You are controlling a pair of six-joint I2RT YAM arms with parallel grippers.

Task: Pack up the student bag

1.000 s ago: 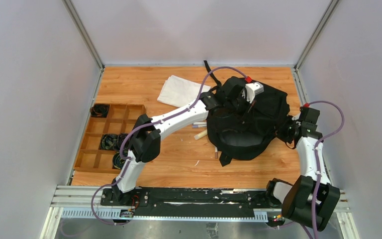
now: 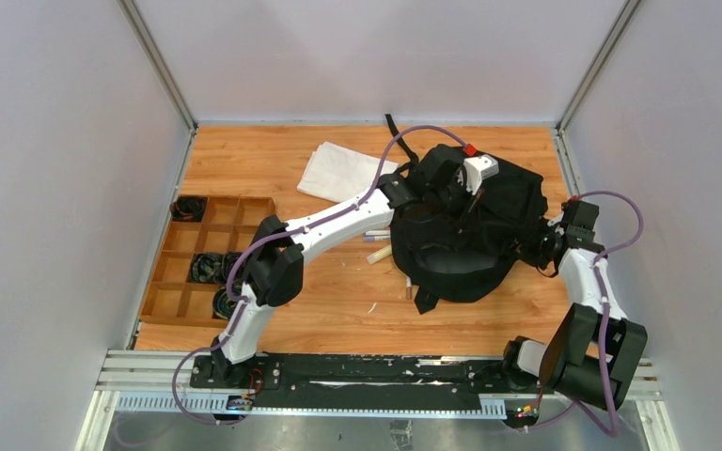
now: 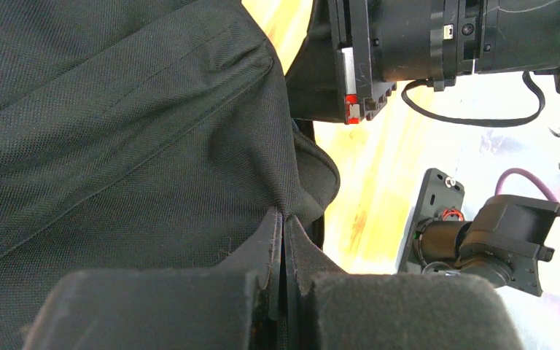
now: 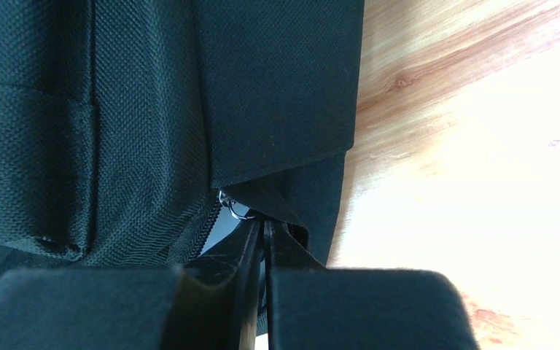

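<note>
The black bag (image 2: 461, 268) lies open on the right half of the table, its interior facing up. My left gripper is over the bag, shut, its tips against a fold of black fabric; whether any cloth is pinched does not show. At the bag's right side my right gripper has its tips at the zipper beside a metal zipper pull (image 4: 237, 209), under a fabric flap. The fingertips look close together, partly hidden by the cloth; whether they grip the pull cannot be told.
A white cloth (image 2: 338, 172) lies at the back middle. Several pens and sticks (image 2: 379, 254) lie left of the bag. A wooden compartment tray (image 2: 179, 301) with coiled cables stands at the left. The table's front middle is fairly clear.
The right arm has shifted slightly, with its wrist a little to the left at the bag's edge. The left arm and the bag look almost unchanged.
</note>
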